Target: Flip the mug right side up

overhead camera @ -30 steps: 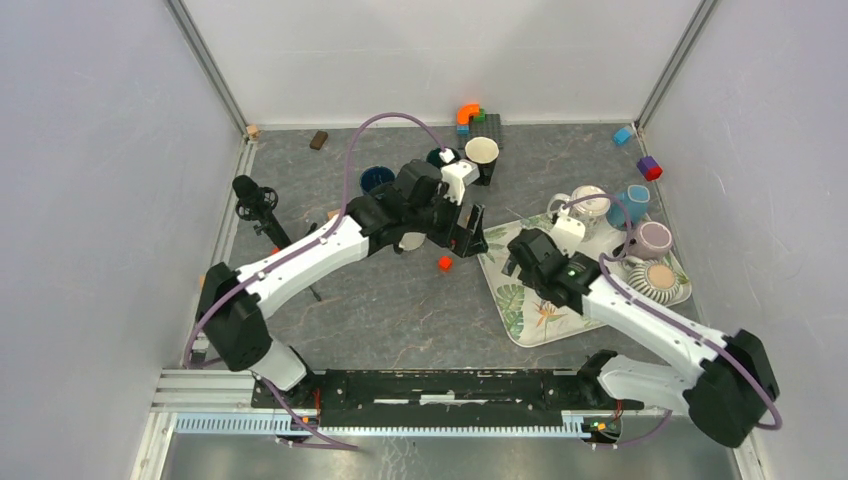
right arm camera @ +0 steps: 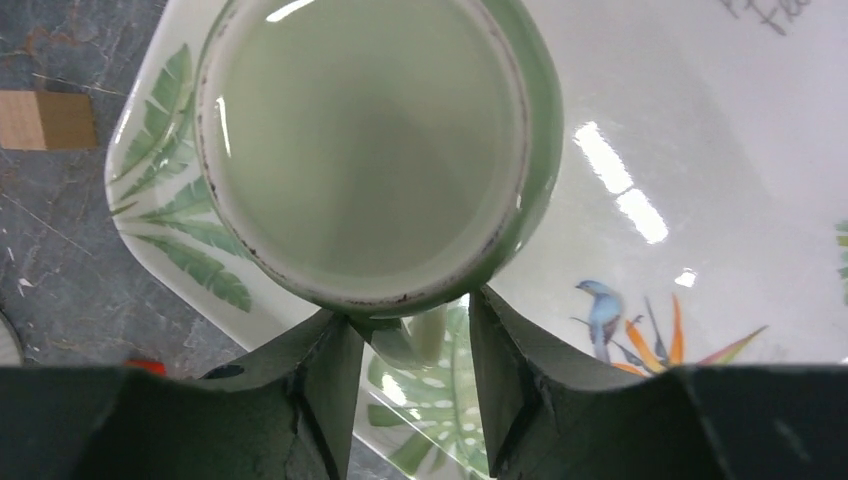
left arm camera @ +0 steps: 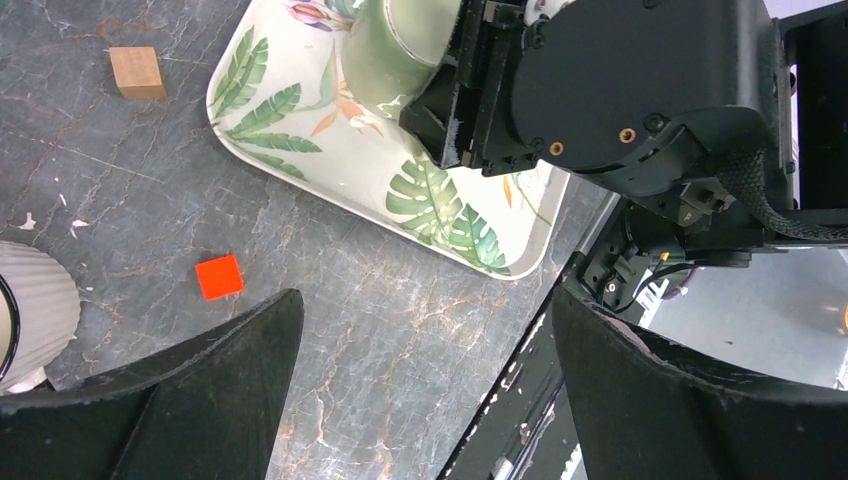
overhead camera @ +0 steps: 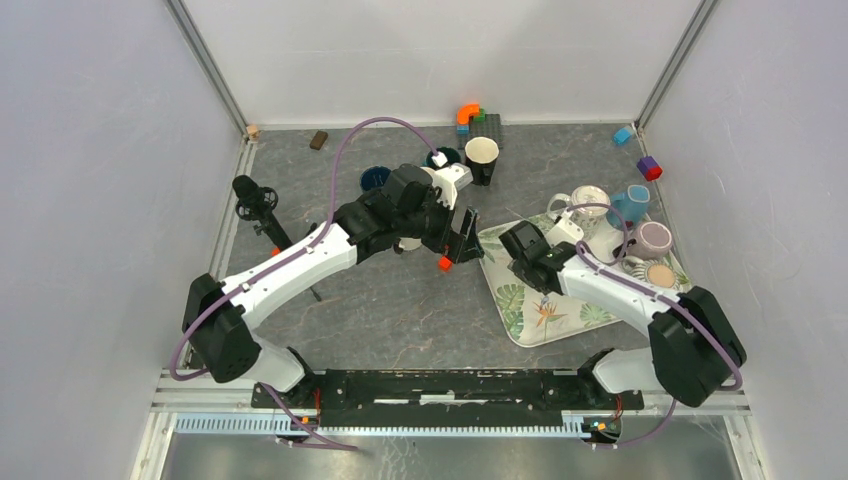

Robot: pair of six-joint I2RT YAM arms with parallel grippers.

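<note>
In the right wrist view an upside-down pale green mug (right arm camera: 365, 140) stands on the leaf-patterned tray (right arm camera: 700, 150), its handle (right arm camera: 410, 340) between the fingertips of my part-open right gripper. The top view has that gripper (overhead camera: 515, 265) over the tray's left part, hiding most of the mug. The left wrist view also shows the mug (left arm camera: 395, 45) behind my right gripper's housing. My left gripper (overhead camera: 465, 245) is open and empty above the table, left of the tray.
A red cube (left arm camera: 219, 277) and wooden block (left arm camera: 137, 72) lie on the table outside the tray. Several mugs, including a blue one (overhead camera: 630, 204) and pink one (overhead camera: 652, 240), crowd the tray's right. A black cup (overhead camera: 481, 165) stands behind.
My right arm has shifted slightly leftward over the tray. My left arm has drawn slightly toward the left.
</note>
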